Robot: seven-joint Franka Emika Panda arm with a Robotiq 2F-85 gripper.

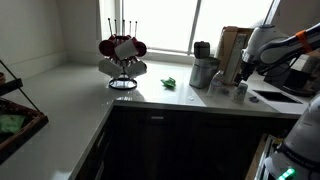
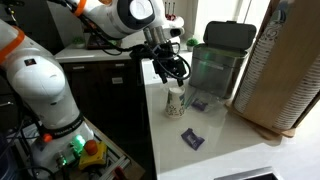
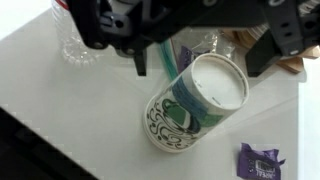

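A white lidded cup (image 3: 196, 105) with a green and black printed design stands upright on the counter, just ahead of the fingers in the wrist view. My gripper is open, one dark finger on either side above the cup, with nothing held. In exterior view 2 the same cup (image 2: 176, 101) stands below the gripper (image 2: 172, 75). Exterior view 1 shows the gripper (image 1: 242, 78) over the cup (image 1: 240, 93) near the counter's right end.
A purple wrapped packet (image 3: 260, 163) lies beside the cup. Behind stand a dark-lidded metal bin (image 2: 219, 60) and a ribbed tan box (image 2: 277, 68). A clear plastic bottle (image 3: 78, 45) is at the upper left in the wrist view. Counter space in front of the cup holds a purple wrapped packet in exterior view 2.
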